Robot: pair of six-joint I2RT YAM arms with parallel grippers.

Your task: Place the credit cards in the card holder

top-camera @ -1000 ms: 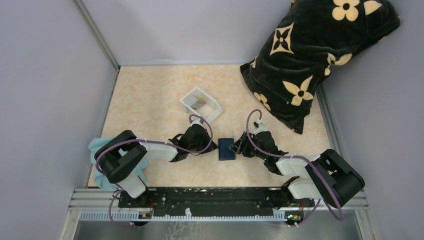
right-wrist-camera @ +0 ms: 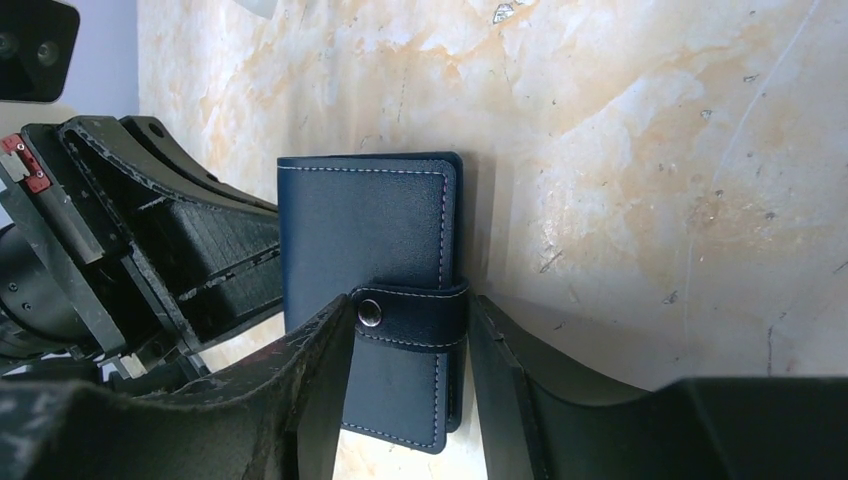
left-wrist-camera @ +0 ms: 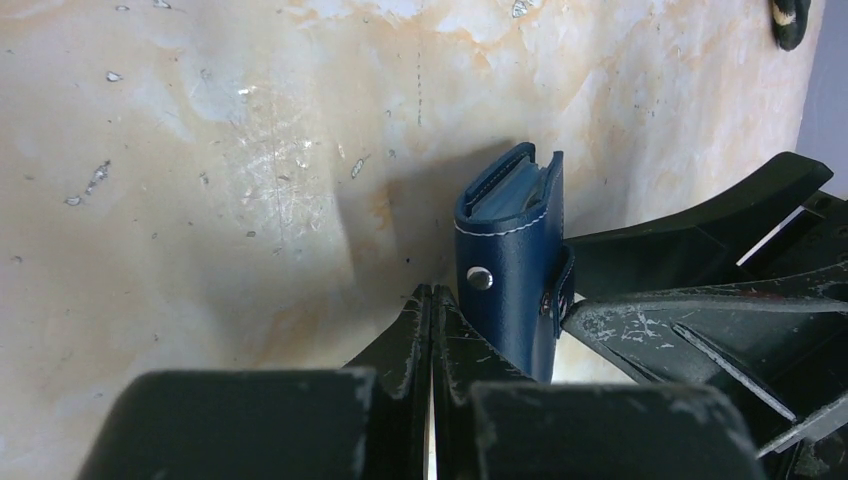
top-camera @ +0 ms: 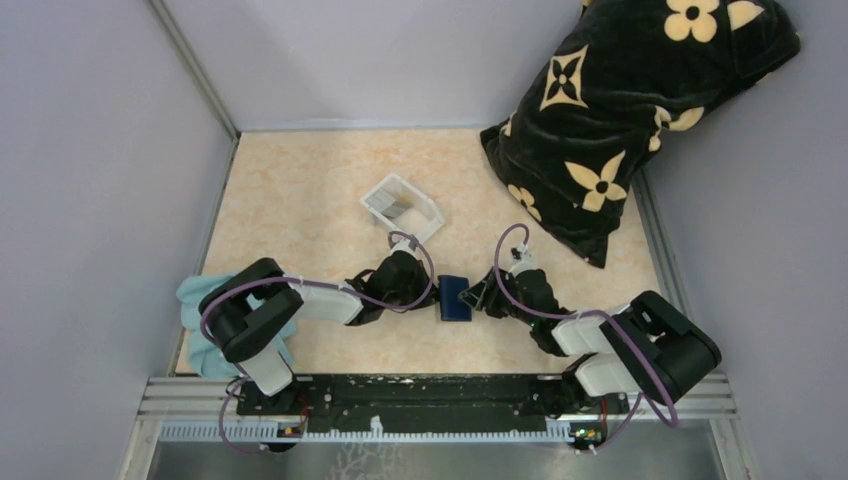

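Observation:
The dark blue card holder (top-camera: 455,309) lies between my two grippers, its snap strap (right-wrist-camera: 415,318) folded over the edge on the right gripper's side. My left gripper is shut with nothing showing between its fingers; its tip touches or nearly touches the holder's left side. My right gripper has its fingers parted, one over the strap and the other at the holder's outer edge. Whether they press on it cannot be told. Bluish sleeves (left-wrist-camera: 512,190) show in the holder's end. I cannot make out any separate credit card.
Behind the left gripper stands a white open tray (top-camera: 432,230), with something flat and grey in it. A black patterned pillow (top-camera: 590,140) covers the back right, and a light blue cloth (top-camera: 200,320) lies at the left edge. The back left of the table is clear.
My left gripper has shifted slightly to the right, and the holder has moved a touch the same way. The right arm has moved a little toward the front.

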